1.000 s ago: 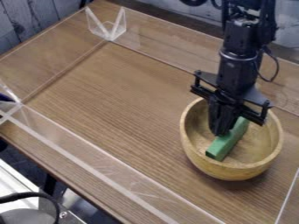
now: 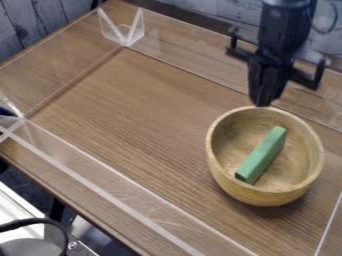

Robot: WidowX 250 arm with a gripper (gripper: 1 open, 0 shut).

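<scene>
A round, pale wooden bowl (image 2: 227,150) sits at the lower right of the wooden table, with a green oblong block (image 2: 261,153) lying tilted inside it. The black robot arm hangs at the upper right, blurred by motion, with its gripper (image 2: 271,82) above and behind the bowl. The fingers are shut; nothing is held between them.
The left and middle of the table (image 2: 120,120) are bare wood. A clear plastic V-shaped piece stands at the upper left. Black cables curve at the bottom left edge.
The gripper has risen and moved back from inside the bowl to above it, leaving the green block in the bowl in full view.
</scene>
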